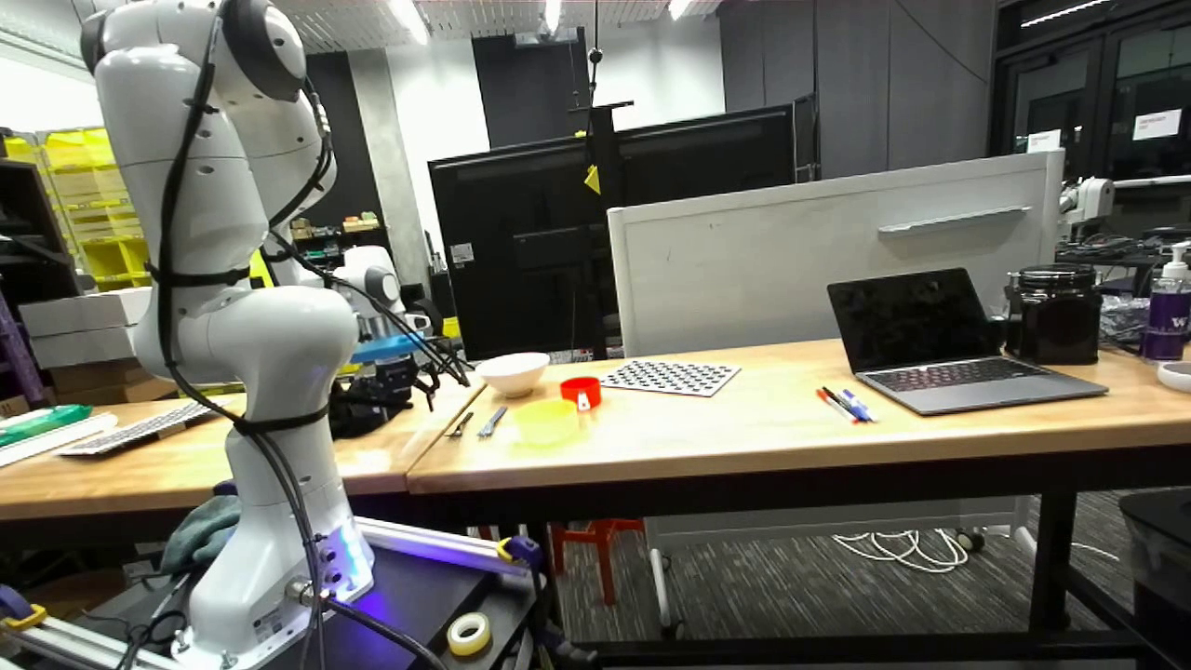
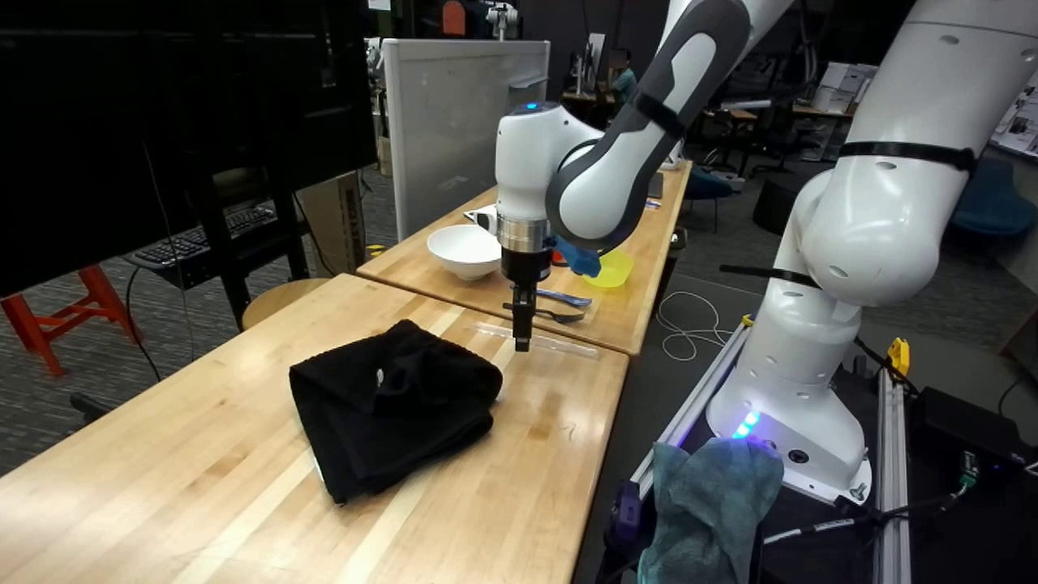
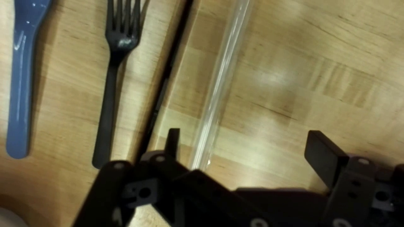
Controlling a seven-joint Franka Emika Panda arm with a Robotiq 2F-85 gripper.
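Note:
My gripper is open, its two black fingers wide apart with nothing held between them. Below, on the wooden table, lies a long clear plastic strip [image 3: 218, 90], running up from near the left finger in the wrist view. To its left, across the dark seam between tables, are a black fork [image 3: 110, 94] and a blue knife [image 3: 20, 87]. Seen from exterior view 2, the gripper [image 2: 522, 342] points down over the clear strip [image 2: 569, 345]. A crumpled black cloth [image 2: 389, 409] rests on the near table, to the left of the gripper.
Beyond the seam stand a white bowl [image 2: 465, 251], a yellow dish [image 2: 613, 268] and a red round object [image 1: 581, 390]. Farther along are a checkered board [image 1: 670, 378], pens [image 1: 846, 406] and an open laptop [image 1: 971, 380]. Bare tabletop surrounds the black cloth.

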